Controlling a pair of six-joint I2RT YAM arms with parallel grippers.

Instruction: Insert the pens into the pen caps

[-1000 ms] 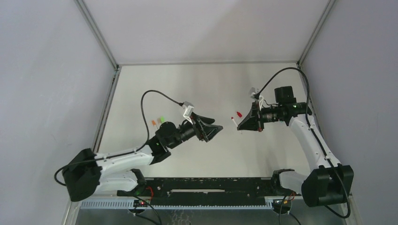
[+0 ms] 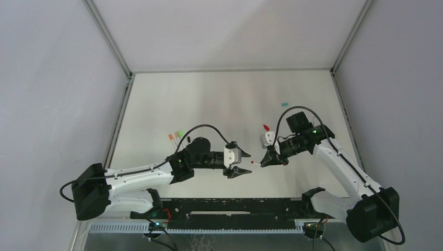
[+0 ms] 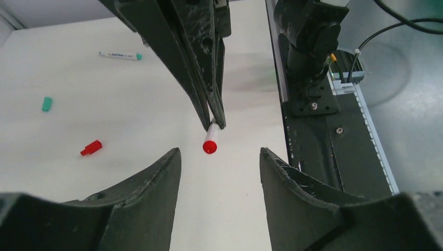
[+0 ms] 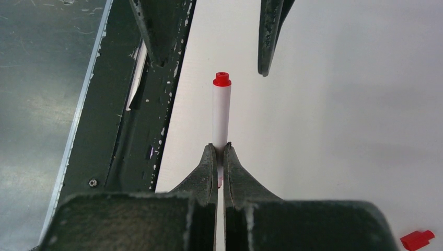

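Observation:
A white pen with a red end [image 4: 222, 112] is gripped near one end by my right gripper, its red end pointing toward my left gripper [image 2: 246, 164], which stands open just left of that tip in the top view. In the left wrist view the red tip [image 3: 210, 145] sits between and beyond the open fingers. A red cap [image 2: 266, 127] lies on the table behind the right gripper; a teal cap [image 2: 284, 104] lies farther back. More pens and caps [image 2: 172, 138] lie to the left, partly hidden by the left arm.
The white table [image 2: 224, 94] is mostly clear at the back and right. A black rail [image 2: 230, 206] runs along the front edge, with a metal surface beyond it.
Both arms have turned and come closer. My left gripper has moved toward the pen's red end; the pen in my right gripper has swung to point horizontally at it.

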